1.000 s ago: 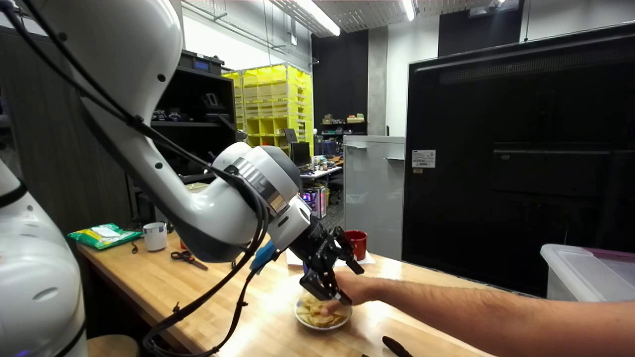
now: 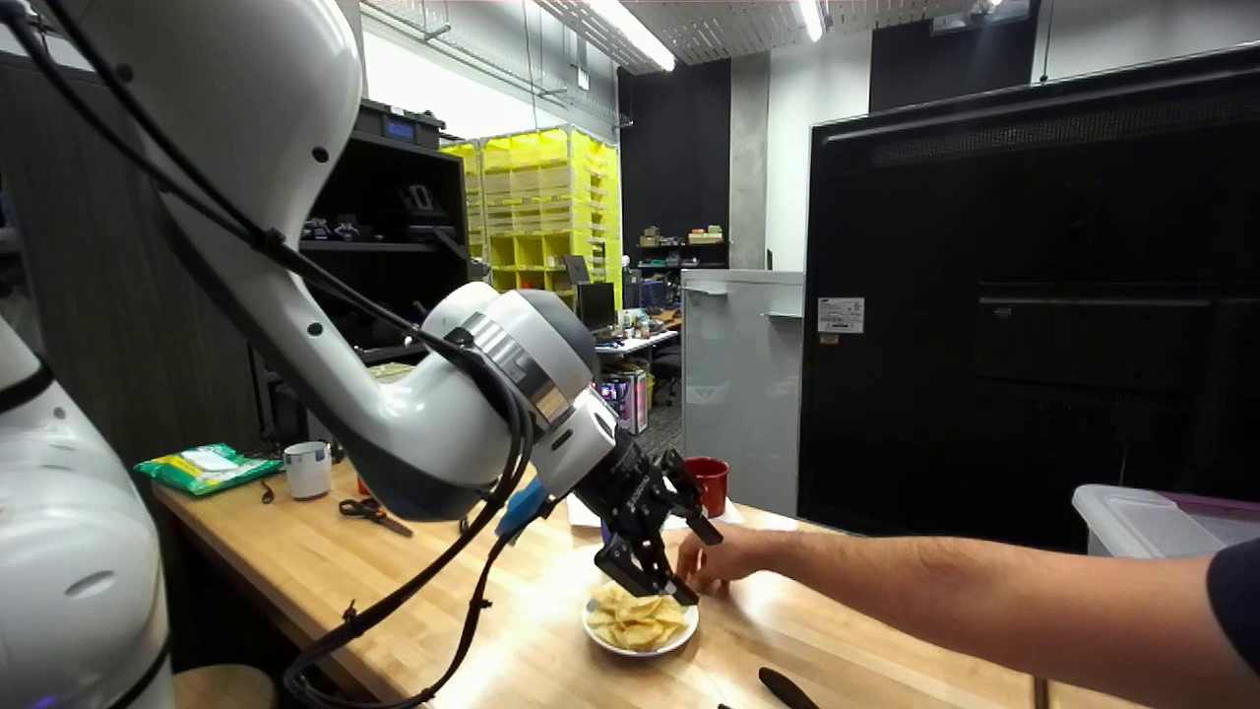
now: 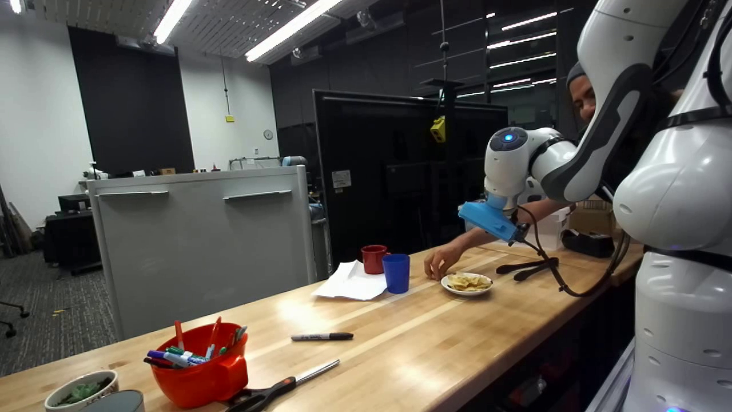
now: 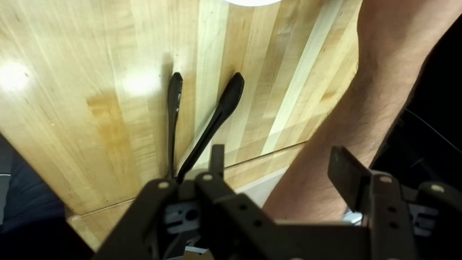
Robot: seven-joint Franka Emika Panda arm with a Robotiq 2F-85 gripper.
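A white plate of pale chips (image 2: 639,618) rests on the wooden table; exterior view 2 shows the chips (image 3: 467,281) too, while only a sliver of the plate's rim (image 4: 253,1) enters the wrist view. Black tongs (image 4: 213,125) lie with arms spread on the table below my gripper. My gripper is open and empty, its fingers well apart; in exterior view 1 the gripper (image 2: 699,565) hangs above the plate's far side. A person's hand (image 3: 443,261) touches down on the table beside the plate.
A blue cup (image 3: 396,273), a red mug (image 3: 374,258) and white paper (image 3: 351,281) stand near the plate. The person's forearm (image 4: 342,125) crosses close to my gripper. A marker (image 3: 322,336), scissors (image 3: 282,385) and a red pen holder (image 3: 206,371) are farther along.
The person's hand has moved off the chips to the table beside the plate, its arm drawing back. My arm and gripper have not visibly moved.
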